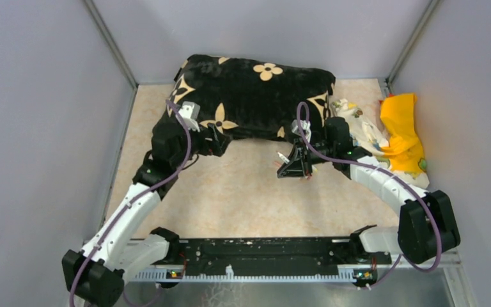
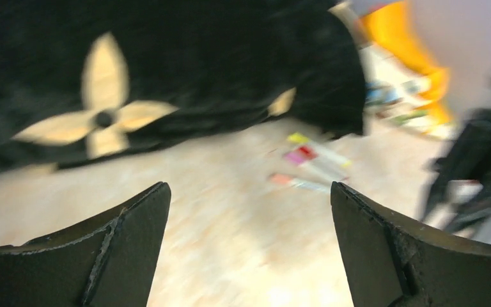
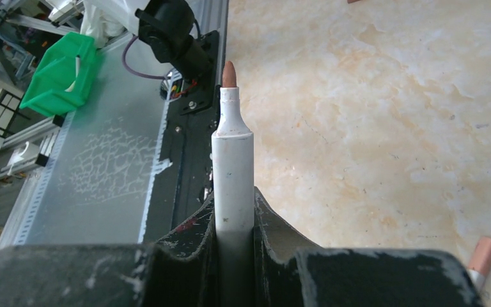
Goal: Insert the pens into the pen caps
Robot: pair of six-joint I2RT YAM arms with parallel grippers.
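My right gripper is shut on a white pen (image 3: 233, 173). Its bare brown tip points away from the fingers, and the rear end is hidden by the fingers. From above, a short piece of this pen shows left of the right hand. My left gripper stands wide open and empty, near the pillow's lower left in the top view. Several pens lie on the table, among them a yellow-ended pen (image 2: 325, 152) and an orange-ended pen (image 2: 300, 183). A small brown piece (image 3: 354, 1), possibly a cap, is cut off by the right wrist view's upper edge.
A black flowered pillow (image 1: 256, 96) fills the table's back. Yellow and patterned cloth (image 1: 399, 131) is heaped at the back right. The table's front middle (image 1: 243, 204) is bare. The left wrist view is blurred.
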